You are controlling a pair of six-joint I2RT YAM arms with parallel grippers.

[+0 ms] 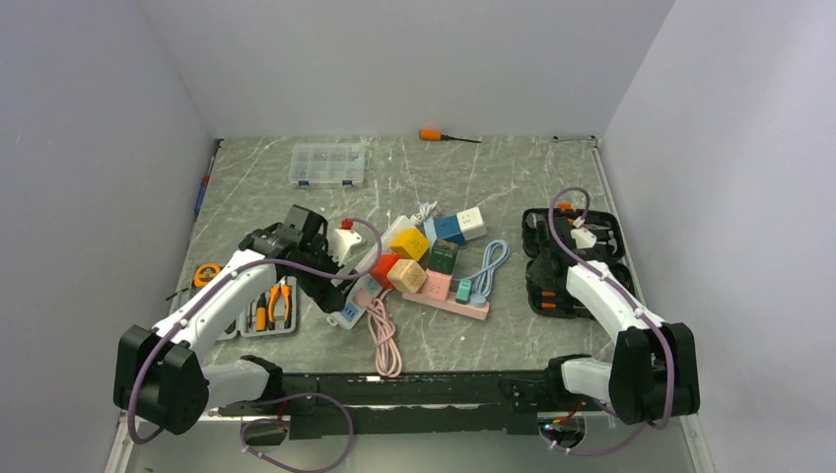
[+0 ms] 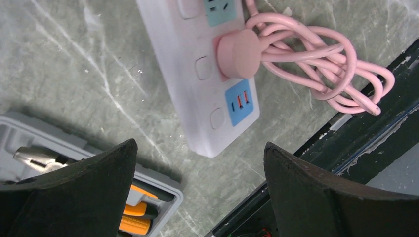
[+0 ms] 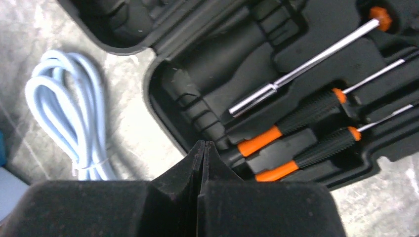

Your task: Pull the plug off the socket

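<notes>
My left gripper is open, hovering over the near end of the white power strip (image 2: 192, 94), with nothing between its fingers. A round pink plug (image 2: 239, 54) sits in that strip, its coiled pink cable (image 2: 341, 69) leading off to the right. In the top view, several coloured plug blocks, yellow (image 1: 408, 243), red (image 1: 382, 269) and beige (image 1: 407, 276), are clustered beside it on strips. My right gripper is shut, nothing visible between its fingertips, above the black screwdriver case (image 3: 207, 89).
A grey tool case (image 2: 79, 150) lies left of the strip. A coiled blue cable (image 3: 69, 108) lies left of the black case. A clear organiser (image 1: 326, 163) and orange screwdriver (image 1: 434, 135) are at the back, with bare table around them.
</notes>
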